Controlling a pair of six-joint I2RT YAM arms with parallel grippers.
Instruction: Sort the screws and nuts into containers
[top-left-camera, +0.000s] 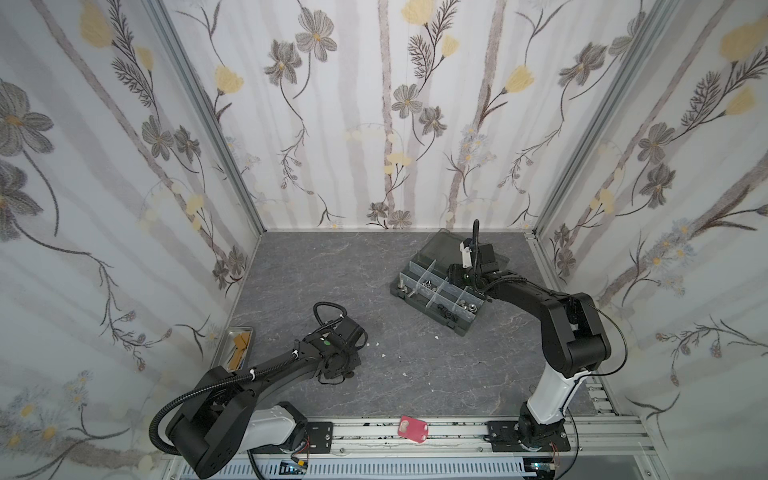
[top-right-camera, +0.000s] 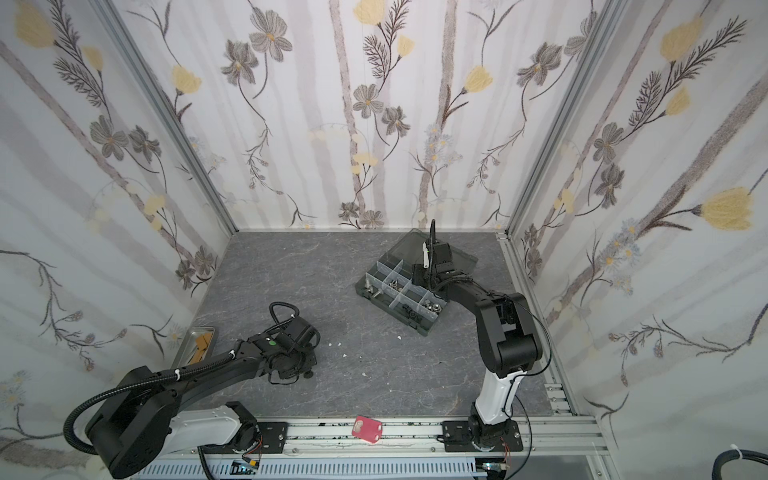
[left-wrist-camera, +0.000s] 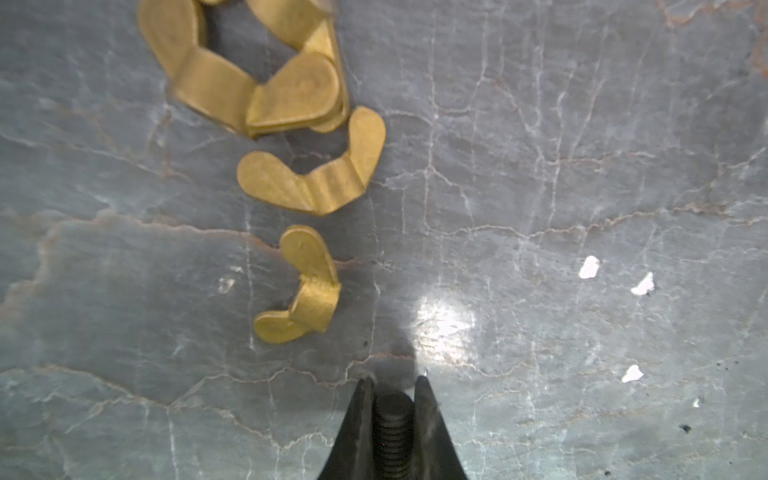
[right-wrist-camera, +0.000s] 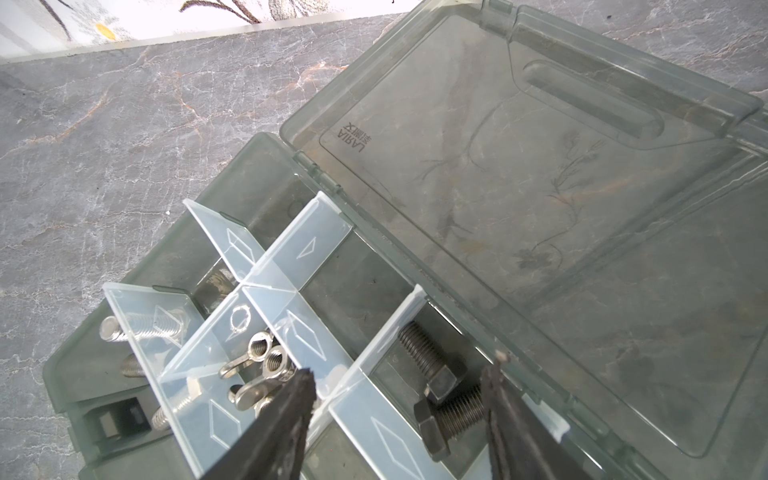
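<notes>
In the left wrist view, my left gripper has a dark threaded screw (left-wrist-camera: 393, 436) between its fingers; whether they press on it is unclear. Beyond it, brass wing nuts lie on the table: one on its side (left-wrist-camera: 316, 292), another wing nut (left-wrist-camera: 324, 184), and a cluster (left-wrist-camera: 264, 88) at the top. My right gripper stands open and empty over the open divided box (right-wrist-camera: 272, 148). Dark bolts (right-wrist-camera: 436, 376) lie in one compartment, silver wing nuts (right-wrist-camera: 268, 364) in another, and silver screws (right-wrist-camera: 148, 326) along its left side.
At the table's left edge stands a metal tray (top-left-camera: 249, 352) with yellow-brown pieces (top-left-camera: 239, 349). White specks lie right of the left gripper. The box's clear lid (right-wrist-camera: 512, 192) lies folded back. A red object (top-left-camera: 413, 429) sits on the front rail. Mid-table is open.
</notes>
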